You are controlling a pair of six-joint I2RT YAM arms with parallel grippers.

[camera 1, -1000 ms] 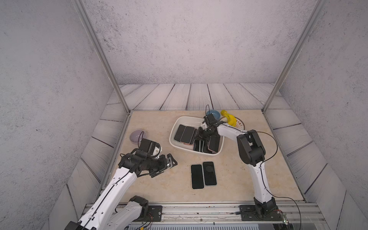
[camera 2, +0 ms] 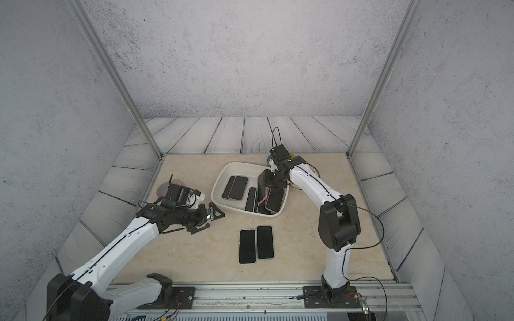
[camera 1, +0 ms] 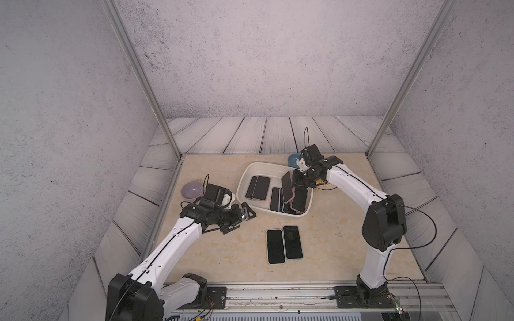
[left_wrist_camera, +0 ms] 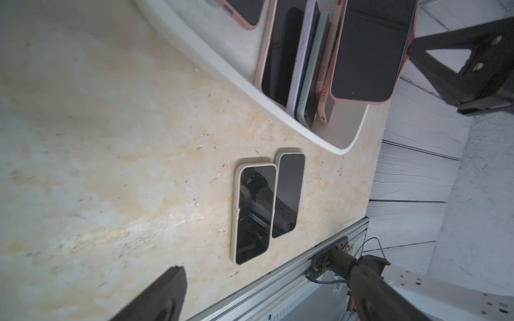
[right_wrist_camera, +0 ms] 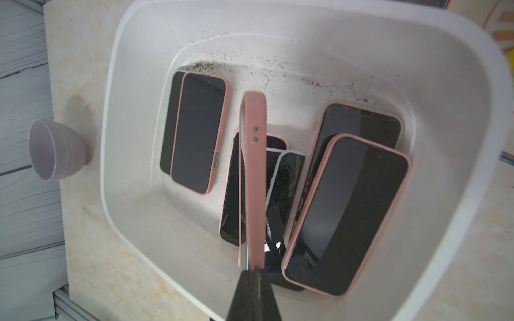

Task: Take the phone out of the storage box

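The cream storage box point(camera 1: 247, 206) holds several phones. My right gripper is shut on the edge of a pink-cased phone point(right_wrist_camera: 255, 182), which stands on edge in the right wrist view. From the left wrist view this phone point(left_wrist_camera: 372, 53) shows its dark screen, raised over the box's right part. Under it lie several more phones, among them a pink-cased one point(right_wrist_camera: 345, 214) leaning on another. Two phones point(right_wrist_camera: 199, 128) rest at the box's left. My left gripper point(camera 1: 241, 222) hangs open and empty at the box's front left.
Two phones, one light-cased point(camera 1: 275, 246) and one dark-screened point(camera 1: 293, 241), lie side by side on the table in front of the box. A purple cup point(right_wrist_camera: 56, 149) stands left of it, a blue bowl point(camera 1: 293, 160) behind it. The table's front right is clear.
My right gripper has risen and moved right, bringing the pink-cased phone up from among the others. The left gripper has shifted slightly toward the box.
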